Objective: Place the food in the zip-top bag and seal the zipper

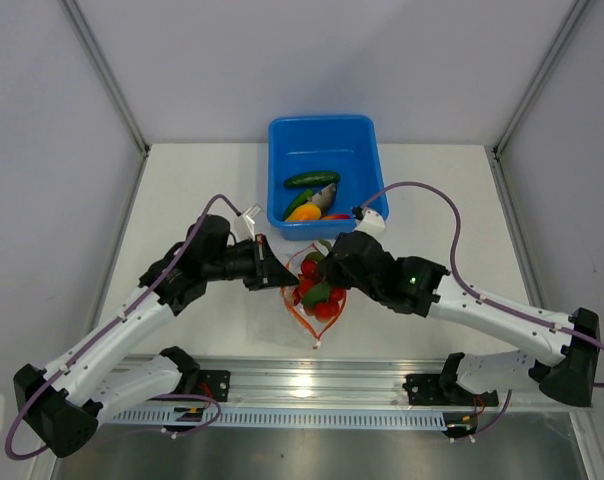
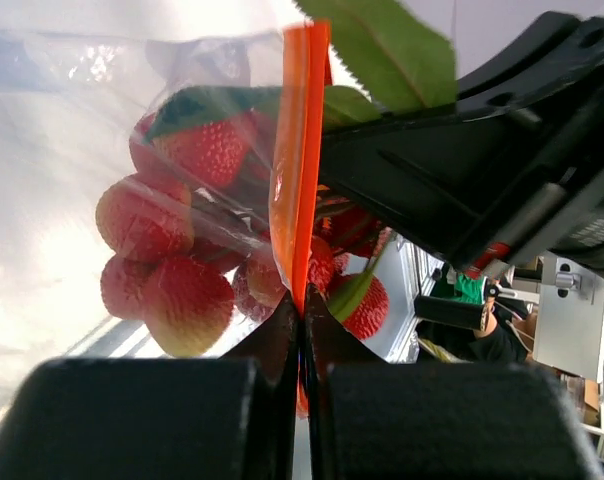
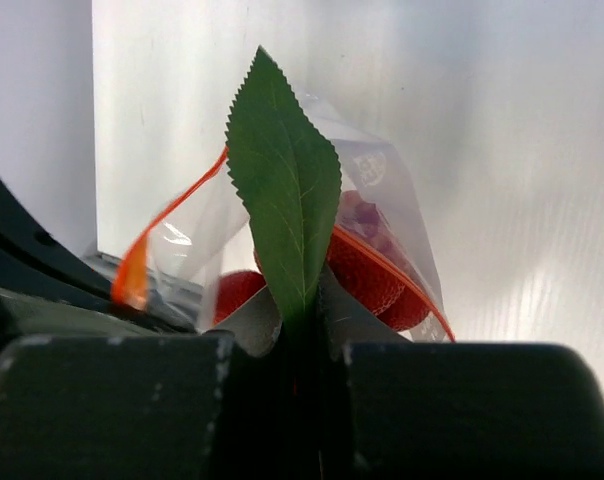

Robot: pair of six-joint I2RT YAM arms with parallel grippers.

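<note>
A clear zip top bag with an orange rim [image 2: 300,150] has its mouth spread. My left gripper is shut on that rim. The bunch of red lychee-like fruit [image 1: 323,293] with green leaves is at the bag's mouth. In the left wrist view several of the fruits [image 2: 189,302] show behind the clear film, while others hang outside the near rim strip or behind it; I cannot tell which. My right gripper is shut on the bunch at its stem, a green leaf [image 3: 282,175] rising between its fingers. The stem itself is mostly hidden.
Behind the bag stands a blue bin [image 1: 329,130] holding a cucumber [image 1: 312,179], a yellow-orange item [image 1: 304,212] and other produce. White table is bare on both sides. A metal rail [image 1: 302,376] runs along the front edge. The two grippers are close together.
</note>
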